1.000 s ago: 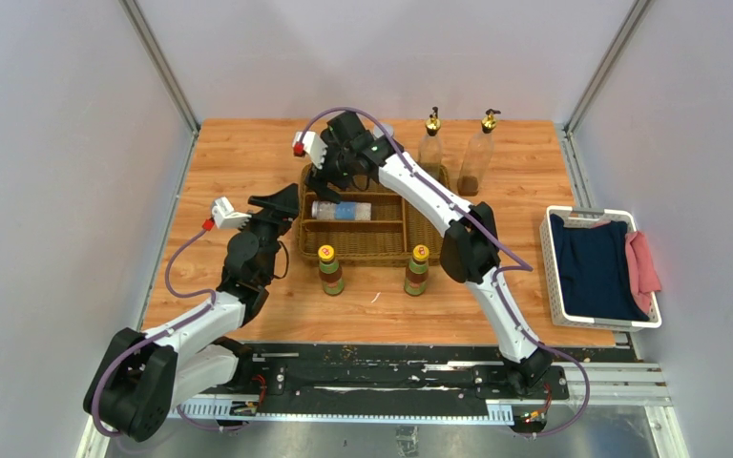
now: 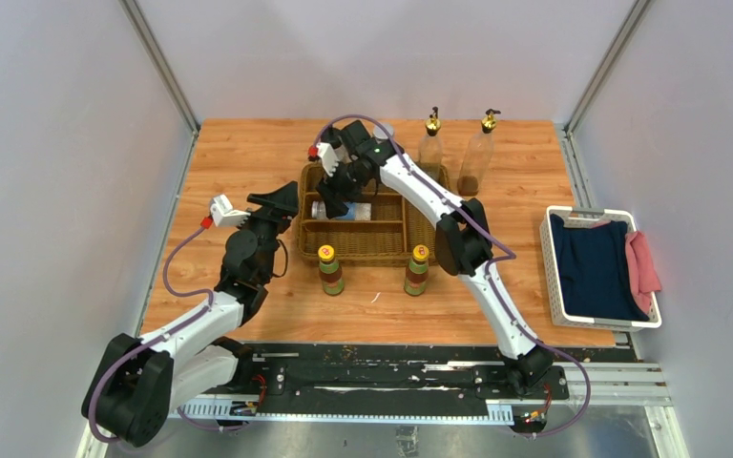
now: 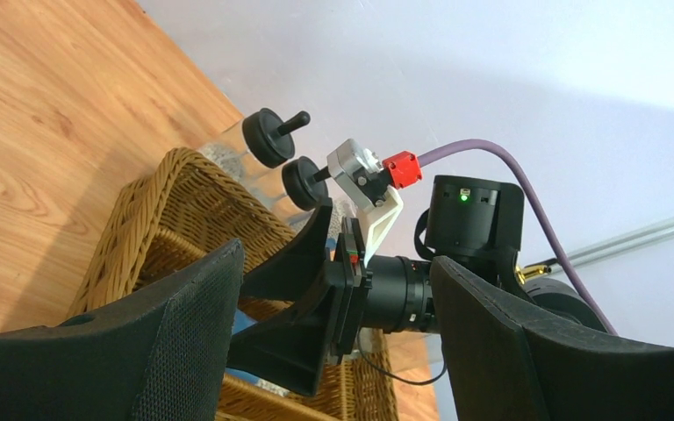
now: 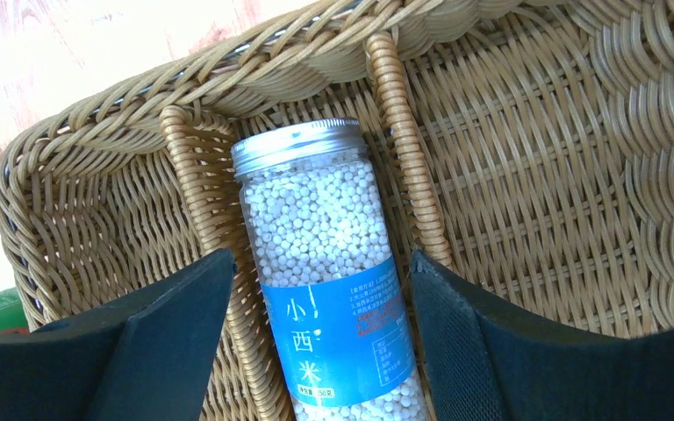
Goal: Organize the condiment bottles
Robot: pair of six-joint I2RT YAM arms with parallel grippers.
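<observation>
A jar of white pearls with a blue label (image 4: 329,320) lies in a narrow compartment of the wicker basket (image 2: 348,250). My right gripper (image 2: 334,198) is open over it; in the right wrist view its fingers straddle the jar without visibly gripping it. My left gripper (image 2: 272,200) stands open left of the basket, nothing between its fingers. Two green bottles with yellow caps (image 2: 331,272) (image 2: 416,272) stand in front of the basket. Two tall clear pump bottles (image 2: 429,148) (image 2: 477,157) stand at the back right. Black-lidded containers (image 3: 263,140) show behind my right gripper.
A white laundry basket (image 2: 558,311) with navy and pink cloth sits at the table's right. The wooden table is clear at the front left and back left. The right arm reaches across the wicker basket's right part.
My right gripper has moved slightly right and toward the front, over the lying jar. The left arm has hardly moved.
</observation>
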